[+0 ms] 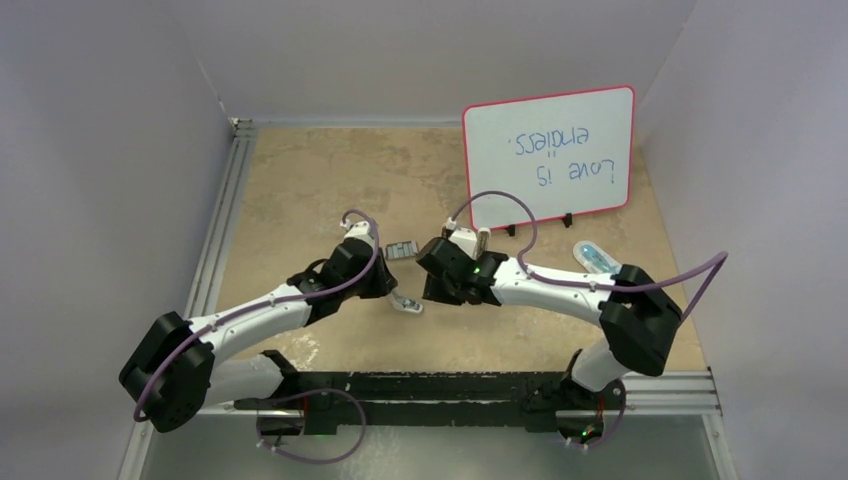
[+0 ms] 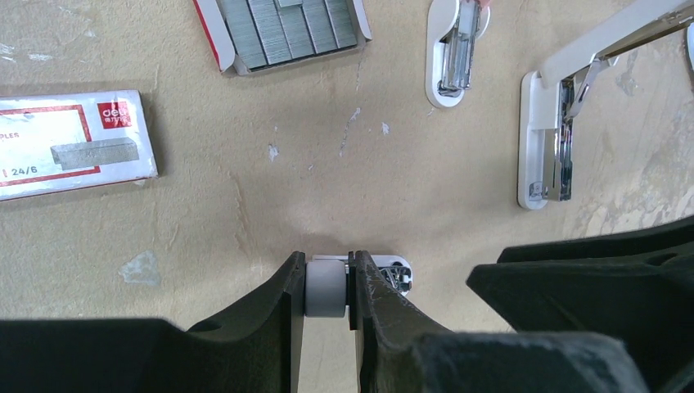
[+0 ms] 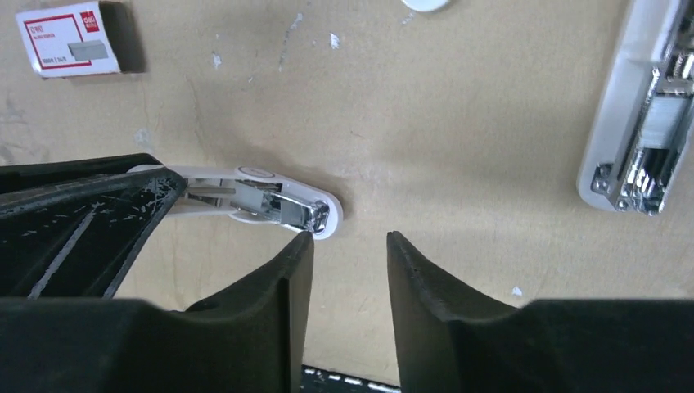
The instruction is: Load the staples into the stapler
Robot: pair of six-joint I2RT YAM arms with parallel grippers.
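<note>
In the left wrist view, my left gripper is shut on the pale upper arm of a white stapler (image 2: 398, 264), whose base shows just beyond the fingers. The right wrist view shows this stapler (image 3: 331, 214) opened, its metal channel exposed. A short grey block (image 3: 292, 213), seemingly staples, sits near the channel's front end. My right gripper stands part open to the right of the stapler's front end, nothing between its fingers. An open box of staple strips (image 2: 286, 31) lies behind. The stapler's rear is hidden by my left fingers.
A closed staple box (image 2: 74, 146) lies at left in the left wrist view. Two other staplers, one small (image 2: 438, 57) and one raised open (image 2: 534, 139), stand to the right. A whiteboard (image 1: 550, 150) is at the back. Bare table lies in front of the grippers.
</note>
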